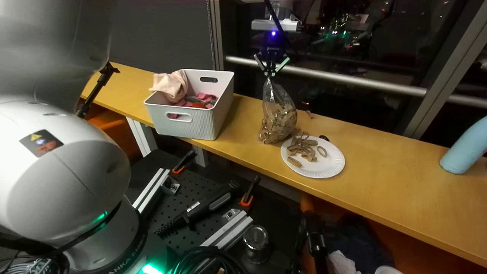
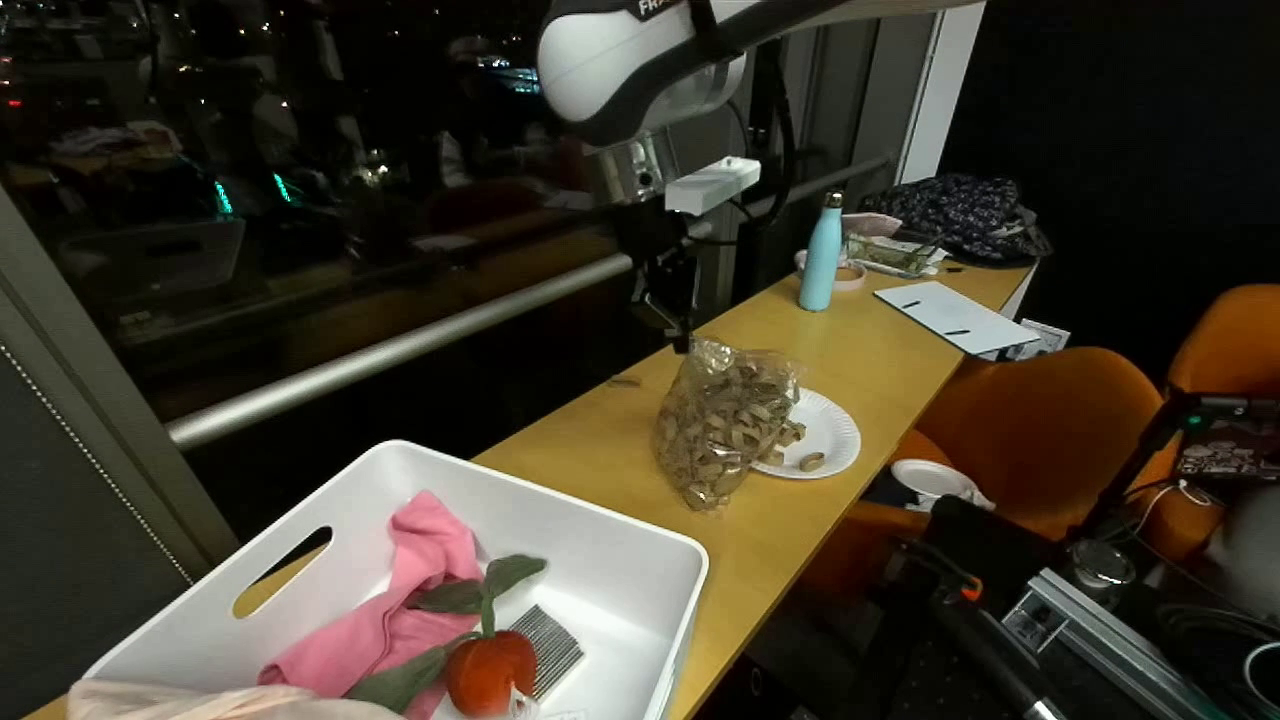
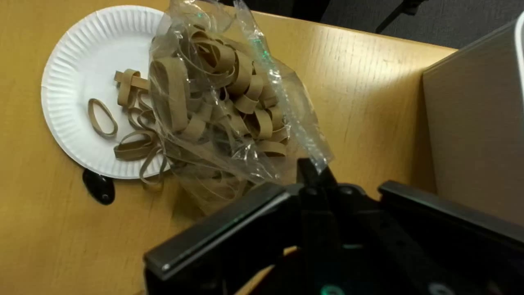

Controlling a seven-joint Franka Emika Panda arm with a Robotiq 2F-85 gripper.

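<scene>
A clear plastic bag full of tan rubber bands hangs from my gripper, its bottom at or close to the table. In the wrist view the fingers of my gripper are shut on the edge of the bag. Beside the bag, a white paper plate carries several loose rubber bands. From the other side, the bag covers part of the plate.
A white bin with cloths and a plush stands left of the bag. A black oval object lies by the plate. A blue bottle is far right. Windows run behind the table.
</scene>
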